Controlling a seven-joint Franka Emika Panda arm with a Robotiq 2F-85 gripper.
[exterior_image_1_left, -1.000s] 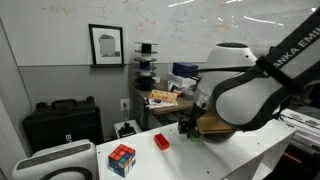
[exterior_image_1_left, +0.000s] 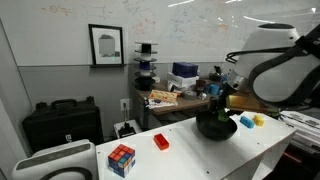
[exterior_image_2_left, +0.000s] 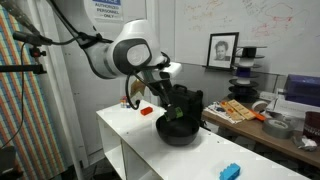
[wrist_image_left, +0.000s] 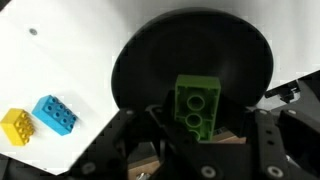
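Seen from the wrist, a green toy brick (wrist_image_left: 197, 105) with round studs sits between my fingers, and my gripper is shut on it. Beneath the brick is the black pan (wrist_image_left: 150, 62), a wide round dish on the white table. In exterior view 2 the green brick (exterior_image_2_left: 175, 113) shows over the pan (exterior_image_2_left: 178, 138), inside its outline. In exterior view 1 the gripper (exterior_image_1_left: 222, 103) is above the pan (exterior_image_1_left: 212, 131). Whether the brick touches the pan's bottom I cannot tell.
A blue brick (wrist_image_left: 54, 115) and a yellow brick (wrist_image_left: 17, 127) lie beside the pan. A red brick (exterior_image_1_left: 161, 142) and a Rubik's cube (exterior_image_1_left: 121, 159) rest further along the table. Shelves with pots and boxes (exterior_image_2_left: 303, 95) stand behind. White table is clear between the red brick and pan.
In exterior view 1 the arm has carried the green brick rightward, from the table beside the pan to over it. The red brick and cube have stayed put.
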